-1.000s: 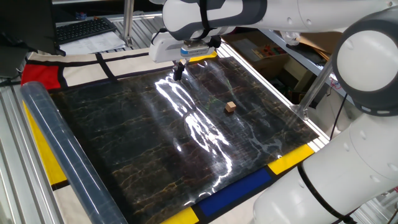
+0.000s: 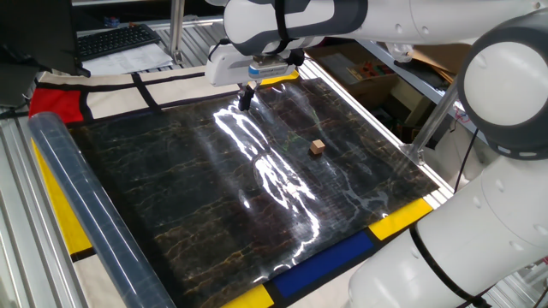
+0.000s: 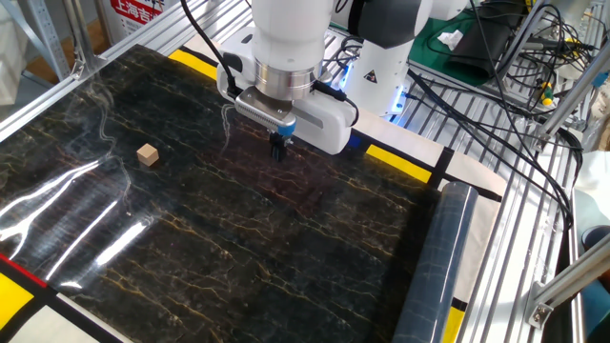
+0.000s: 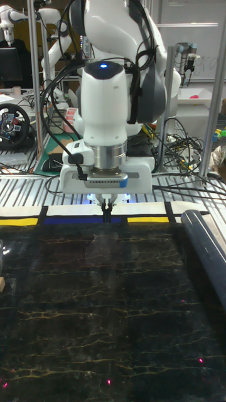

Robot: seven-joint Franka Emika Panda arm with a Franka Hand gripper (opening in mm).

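Observation:
A small wooden cube [image 2: 317,147] rests on the dark marbled sheet [image 2: 171,197]. The same cube [image 3: 148,154] lies well to one side of the arm in exterior view 2, and only a sliver of the cube [image 4: 1,284] shows at the left edge of exterior view 3. My gripper [image 2: 247,103] hangs above the sheet, apart from the cube. Its dark fingers are together in the front view, where the gripper [image 4: 107,218] appears shut with nothing visible between the tips; the gripper [image 3: 277,152] points straight down.
One end of the sheet is rolled into a thick tube [image 2: 98,210], also seen as a raised roll [image 3: 440,257]. A keyboard [image 2: 116,40] lies beyond the sheet. Metal posts stand around the table. Much of the sheet is bare.

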